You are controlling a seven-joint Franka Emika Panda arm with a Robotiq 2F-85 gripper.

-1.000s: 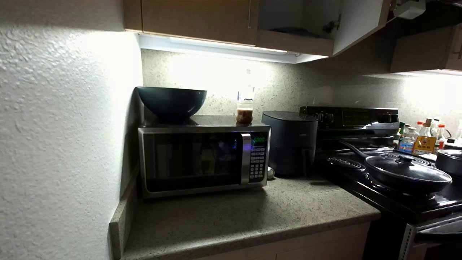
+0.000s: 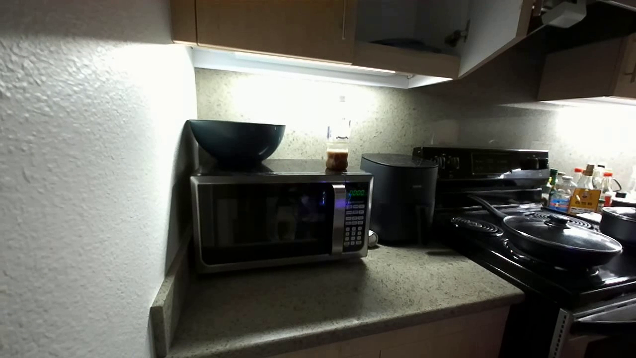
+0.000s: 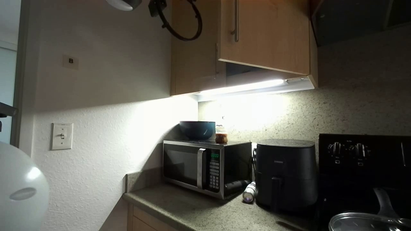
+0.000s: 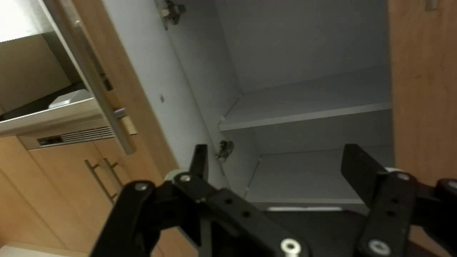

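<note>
In the wrist view, my gripper is open, its two black fingers wide apart with nothing between them. Beyond it is the upper cabinet, with an empty-looking shelf (image 4: 312,100) inside. The swung-out cabinet door (image 4: 145,85) stands left of the fingers, its long metal handle (image 4: 88,77) on the outer face. Exterior view 1 has the same open door (image 2: 492,36) at the top, over the counter. From exterior view 2, the door's wooden front (image 3: 266,38) shows; the gripper's fingers are out of frame there.
Below the cabinet stands a microwave (image 2: 280,221) bearing a dark bowl (image 2: 238,140) and a bottle (image 2: 337,158). A black air fryer (image 3: 287,173) is beside it. A lidded pan (image 2: 560,238) rests on the stove. The front counter (image 2: 334,298) is clear.
In exterior view 1, the open cabinet door's free edge sits slightly further left than a second ago. The things on the counter and stove have not moved.
</note>
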